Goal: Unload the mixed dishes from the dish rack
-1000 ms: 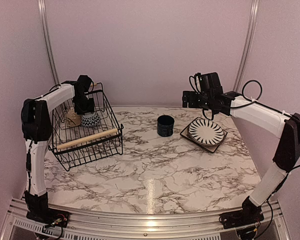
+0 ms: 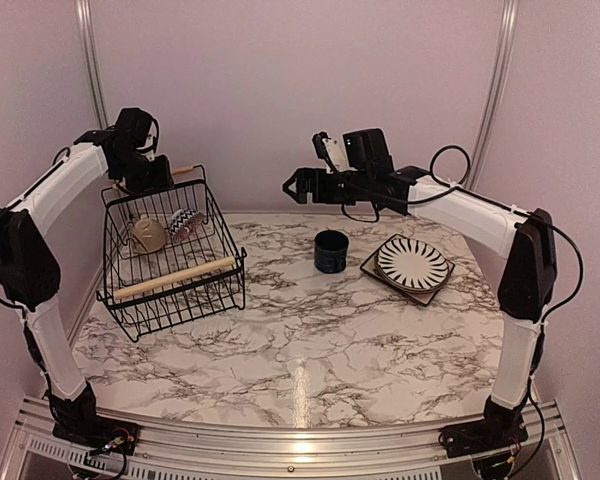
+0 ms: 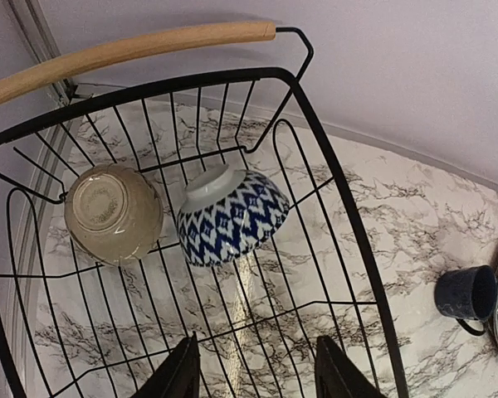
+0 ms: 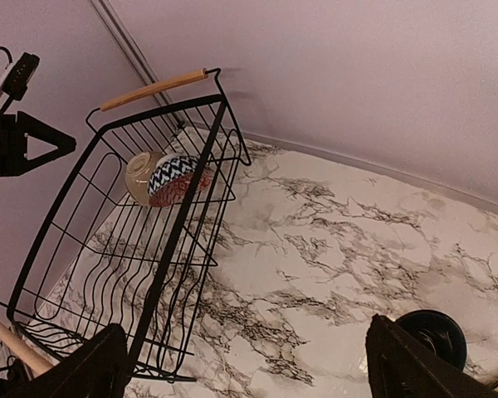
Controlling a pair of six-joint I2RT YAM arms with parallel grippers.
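Note:
A blue-and-white patterned bowl lies tipped on its side in the wire dish rack (image 2: 242,262), its reddish inside showing in the right wrist view. Touching or close beside it is a tan bowl (image 3: 112,211), turned bottom up. My left gripper hangs high over the rack's back end, fingers apart and nothing between them. My right gripper is wide open and empty, up in the air between the rack and the dark mug (image 2: 330,252). A white plate with dark stripes (image 2: 412,262) rests at the right.
Under the striped plate is a square tray or plate (image 2: 436,295). Wooden handles (image 2: 175,278) and raised wire sides bound the rack. Bare marble tabletop (image 2: 310,350) spreads across the front and between rack and mug.
The patterned bowl was right at my left fingers; now it is clear of them, tipped in the rack. The left gripper rose and came toward the front. My right arm swung left.

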